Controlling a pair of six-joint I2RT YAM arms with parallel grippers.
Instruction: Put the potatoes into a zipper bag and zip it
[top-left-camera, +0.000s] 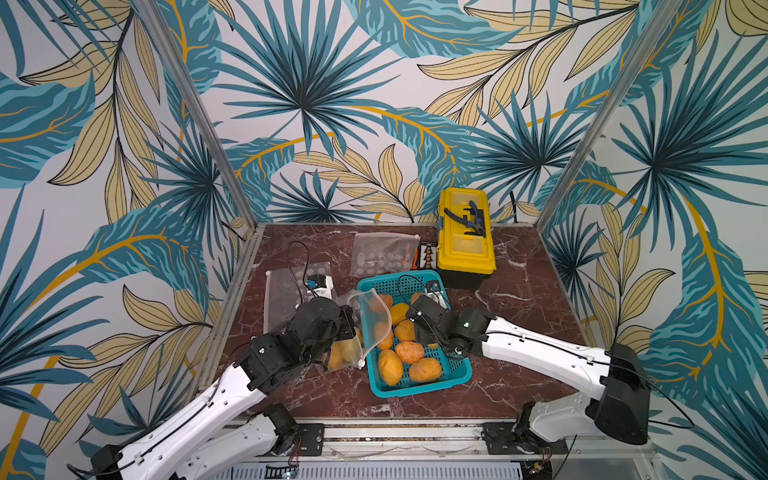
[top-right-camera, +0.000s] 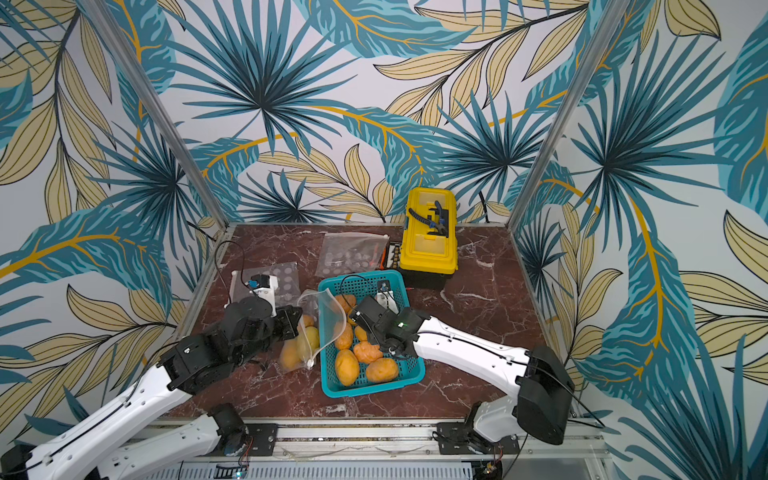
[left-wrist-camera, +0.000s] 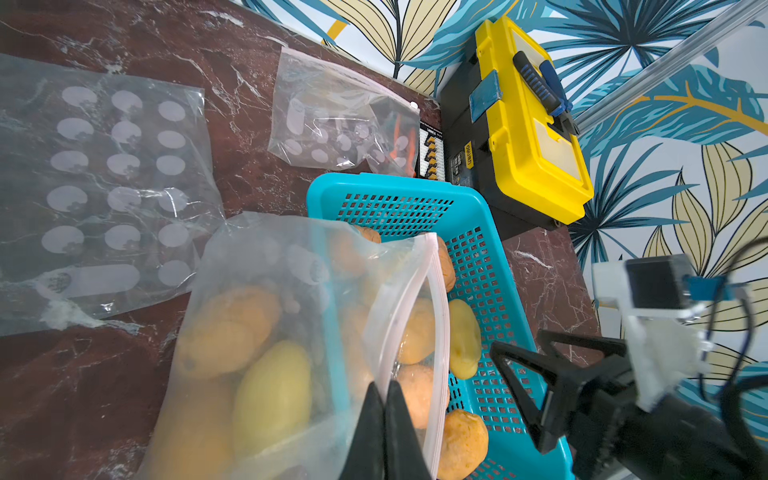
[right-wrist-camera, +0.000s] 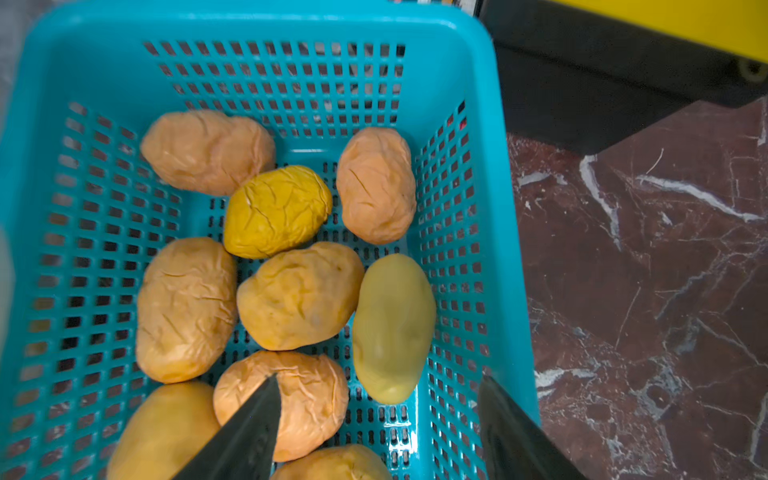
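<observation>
A translucent zipper bag (left-wrist-camera: 240, 264) with several potatoes inside leans at the left of the teal basket (right-wrist-camera: 504, 304). My left gripper is shut on the bag's edge by its open zipper mouth. Several potatoes lie in the basket, among them a smooth one (right-wrist-camera: 393, 324) along the right wall. My right gripper is over the basket's right part, open, its blurred fingers above the potatoes with nothing between them.
Flat empty bags (left-wrist-camera: 104, 208) (left-wrist-camera: 336, 112) lie at left and back. A yellow toolbox (top-left-camera: 468, 248) stands behind the basket at right. The table (right-wrist-camera: 632, 280) is bare to the basket's right.
</observation>
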